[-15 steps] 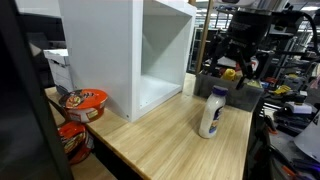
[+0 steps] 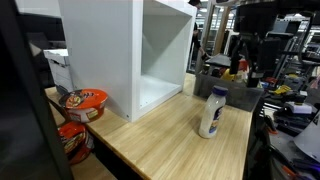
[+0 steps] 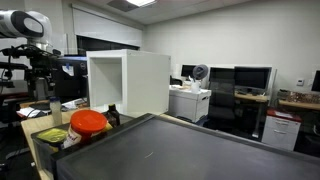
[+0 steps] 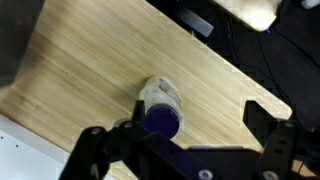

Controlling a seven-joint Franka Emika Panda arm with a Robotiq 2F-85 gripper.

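Observation:
A white bottle with a dark purple-blue cap stands upright on the wooden table; the bottle (image 2: pixel 211 116) is right of centre in exterior view 1. My gripper (image 2: pixel 232 76) is above it, with its fingers wide open and nothing held. From the wrist view, the bottle (image 4: pixel 163 95) is seen from above, close to the left finger and left of the middle of the gap. Open space over bare wood separates the two fingers of the gripper. The bottle's lower side is partly hidden by the gripper there.
A white open-fronted box (image 2: pixel 120 60) stands left of and behind the bottle. Red round tubs (image 2: pixel 82 101) sit at the table's left edge. Behind the bottle is a grey bin (image 2: pixel 235 93). The table's front middle is clear.
Over the last second my gripper has shifted slightly in exterior view 1. The bottle stands where it was, and the fingers hold nothing.

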